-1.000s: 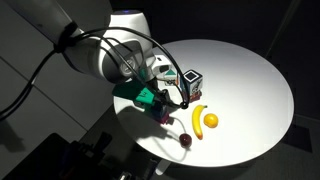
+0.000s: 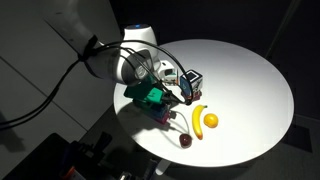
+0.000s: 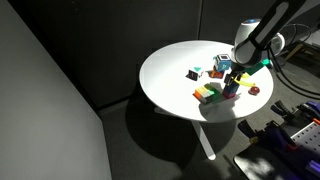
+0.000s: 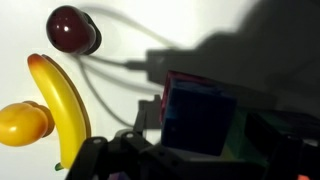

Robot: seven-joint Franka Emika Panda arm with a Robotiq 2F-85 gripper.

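In the wrist view my gripper is open, with dark fingers on either side of a block (image 4: 197, 122). The block has a dark bluish top and a reddish side toward the far edge. Contact between fingers and block cannot be made out in the shadow. From exterior view 2, a dark block (image 3: 231, 88) stands on the table right under the gripper (image 3: 236, 77). In exterior view 1 the arm's green part hides most of the fingers.
A banana (image 4: 58, 110), an orange fruit (image 4: 22, 124) and a dark red round fruit (image 4: 70, 29) lie beside the block. Green and orange blocks (image 3: 208, 93) sit close by. A patterned cube (image 2: 193, 80) stands farther back. The round table's (image 2: 255, 80) far side is clear.
The arm has shifted to the right and a little downward in exterior view 1, now covering part of the patterned cube. The fruit has stayed put.
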